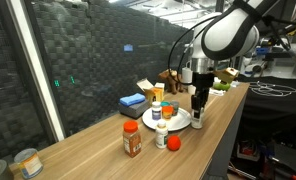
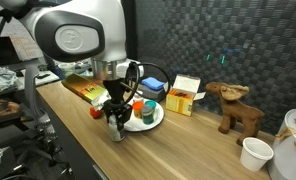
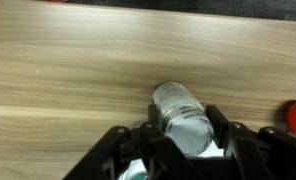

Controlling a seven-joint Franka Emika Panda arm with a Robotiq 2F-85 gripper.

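Observation:
A silver-grey can-like container (image 1: 197, 119) stands upright near the table's front edge, to the right of a white plate in exterior view 1. My gripper (image 1: 199, 104) is over it from above and is shut on its upper part. In exterior view 2 the container (image 2: 116, 131) shows below the fingers, with its base at the table. The wrist view shows the container's round top (image 3: 190, 132) between the black fingers. No clear gap under the container can be made out.
The white plate (image 1: 149, 122) holds several small cups and jars. A red ball (image 1: 174, 143), a white bottle (image 1: 161, 134) and an orange-lidded jar (image 1: 132, 138) stand nearby. A brown toy animal (image 2: 235, 110) and a white cup (image 2: 255, 154) are farther off. Bare table lies around the container.

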